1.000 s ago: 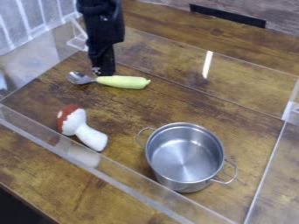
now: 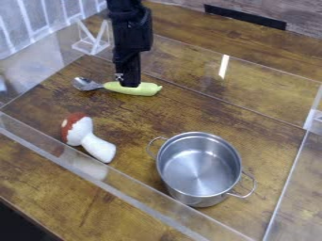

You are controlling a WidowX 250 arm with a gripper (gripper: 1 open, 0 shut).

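My gripper [image 2: 123,73] hangs at the upper left, dark, its tips just above the pale green handle of the spoon. It looks shut, with nothing visible between its fingers. A metal spoon [image 2: 86,84] head lies just left of the green vegetable-like handle, joined to its end. A toy mushroom [image 2: 90,140] with a red-and-white cap and white stem lies at the lower left. A steel pot [image 2: 199,168] with two handles stands at the lower right.
Clear plastic walls surround the work area on the wooden table [image 2: 239,75]. The middle and upper right of the table are bare.
My gripper has moved to the right, from above the spoon toward its green handle. The objects on the table have not visibly moved.
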